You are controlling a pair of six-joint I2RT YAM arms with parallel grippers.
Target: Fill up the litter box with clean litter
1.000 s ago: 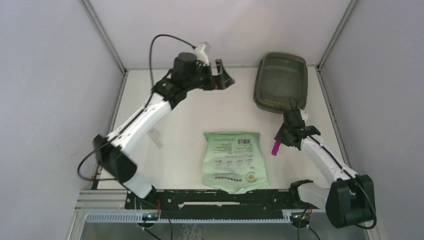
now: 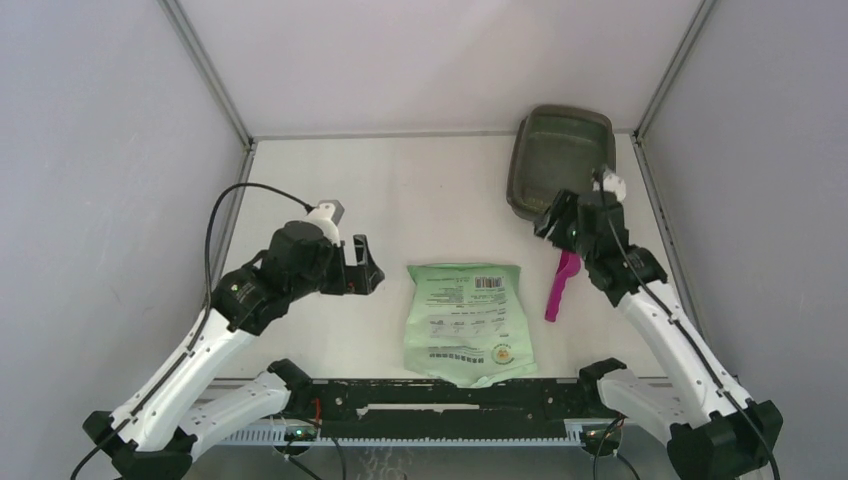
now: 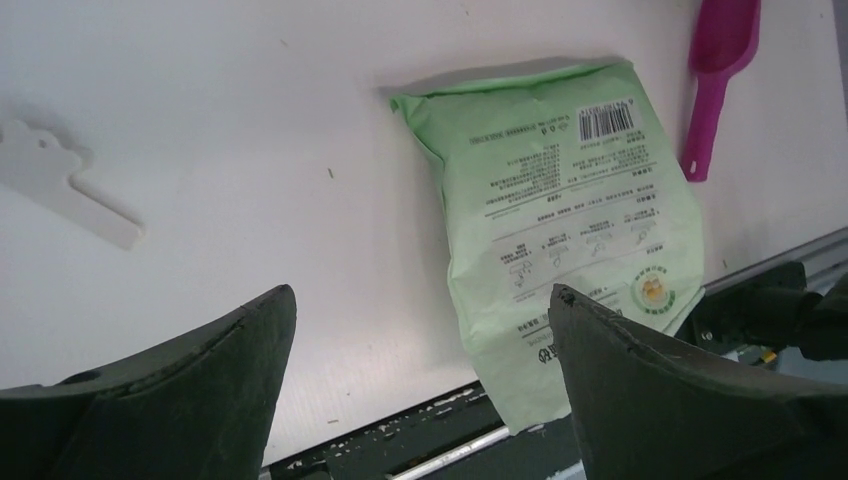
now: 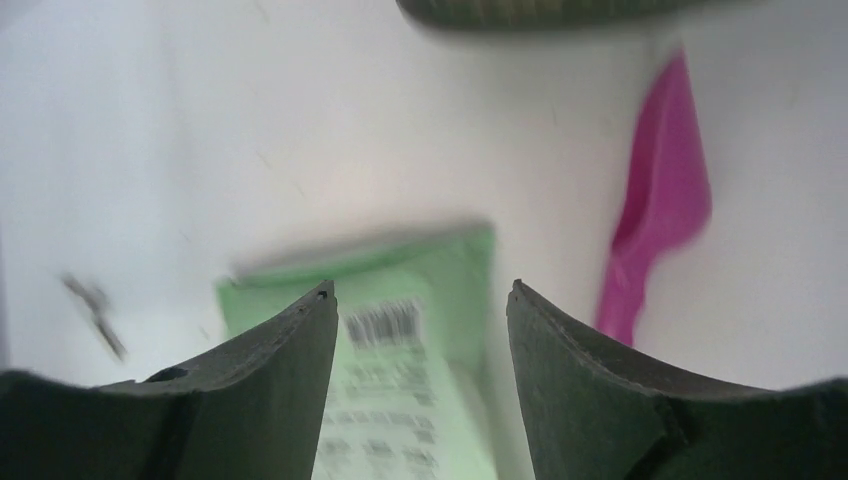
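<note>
A dark green litter box [image 2: 563, 150] stands at the back right of the table. The pale green litter bag [image 2: 468, 318] lies flat at the front middle, its lower end over the table edge. Right of the bag lies a magenta scoop [image 2: 560, 287], also seen in the right wrist view. My left gripper [image 2: 373, 263] hangs to the left of the bag, its fingers wide apart with nothing between. Above the front edge of the box, my right gripper [image 2: 553, 234] is parted, and its view is blurred; between its fingertips there is only the bag below.
A flat white piece [image 3: 65, 180] lies on the table beneath the left arm. The white table [image 2: 400, 200] is bare at the middle and back left. Grey walls close in both sides.
My left gripper has come back toward the front and left. My right gripper has moved up and away from the scoop, toward the box. Bag and box lie as before, but the scoop has shifted slightly toward the front.
</note>
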